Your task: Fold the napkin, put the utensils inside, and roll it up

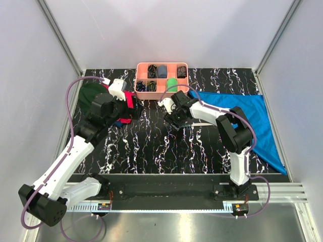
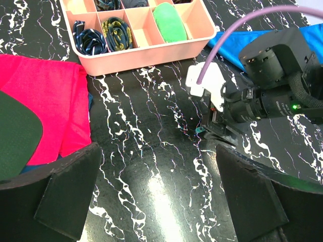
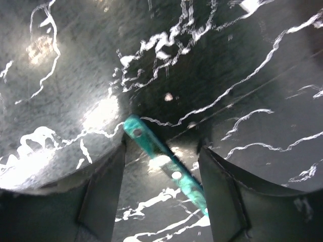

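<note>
A teal utensil handle (image 3: pixel 169 166) lies on the black marble table, between the parted fingers of my right gripper, which is low over it and part open. In the top view a pale utensil (image 1: pixel 203 124) extends rightward from beneath that gripper (image 1: pixel 174 121). The blue napkin (image 1: pixel 260 121) lies spread flat on the right of the table. My left gripper hangs open over the left of the table, nothing between its fingers, near red cloth (image 2: pixel 68 111) and a dark green cloth (image 2: pixel 15 131).
A pink divided box (image 2: pixel 136 55) with rolled bundles and a green item (image 2: pixel 169 22) stands at the back centre. The middle front of the table is clear. Both side walls border the table.
</note>
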